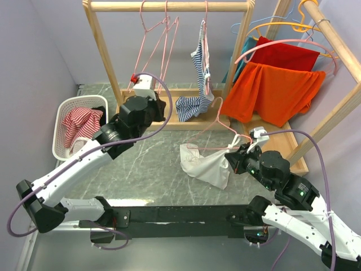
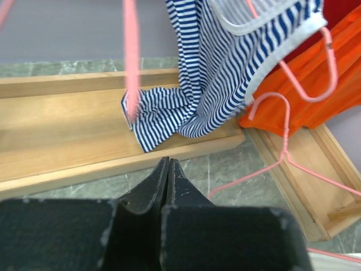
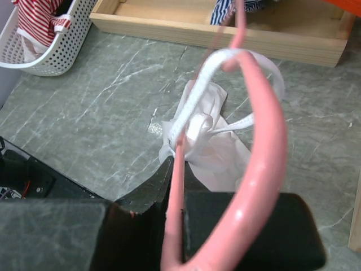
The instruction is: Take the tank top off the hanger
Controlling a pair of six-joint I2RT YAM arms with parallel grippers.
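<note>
A white tank top (image 1: 206,169) hangs low from a pink hanger (image 1: 217,124), its strap looped over the hanger's end in the right wrist view. My right gripper is shut on that pink hanger, close by the strap. My left gripper is shut and raised near the left of the rack; whether anything is between its fingertips I cannot tell. Behind it, a blue-and-white striped garment (image 2: 217,68) hangs on another pink hanger.
A white basket (image 1: 61,127) with red-striped clothes stands at the left. Wooden trays (image 2: 62,121) lie under the rails. Orange cloth (image 1: 276,96) hangs at the right, and empty pink hangers (image 1: 144,45) at the back. Grey floor is clear between the arms.
</note>
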